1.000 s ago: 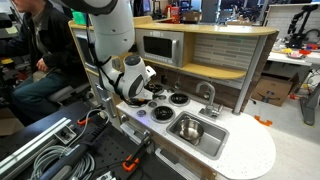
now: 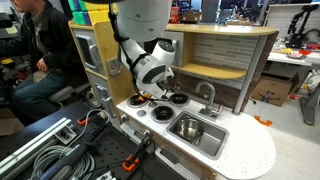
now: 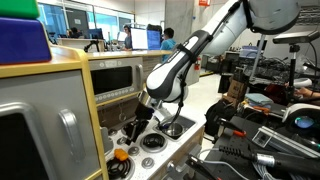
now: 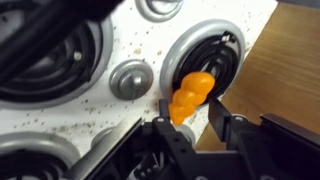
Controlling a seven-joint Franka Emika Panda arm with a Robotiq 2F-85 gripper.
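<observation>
An orange object (image 4: pixel 192 95), narrow in the middle, shows over a black stove burner (image 4: pixel 218 50) in the wrist view. In exterior view 2 the orange object (image 3: pixel 121 154) rests at the left of the stovetop. My gripper has its fingers apart, their dark tips toward the bottom of the wrist view, with a gap between them. From exterior view 2, the gripper (image 3: pixel 131 137) hangs above the stovetop near the orange object, which appears apart from it. In exterior view 1 the white arm (image 2: pixel 152 65) hides much of this area.
Several burners surround the gripper, with a sink (image 2: pixel 198 132) and faucet (image 2: pixel 207 92) to the right in exterior view 1. A shelf (image 2: pixel 210 70) and microwave (image 3: pixel 115 77) stand behind. The white counter (image 2: pixel 240 145) is clear at the far right.
In exterior view 1 the arm has moved right and upward from the left burners. Its white wrist now sits higher, in front of the microwave and shelf.
</observation>
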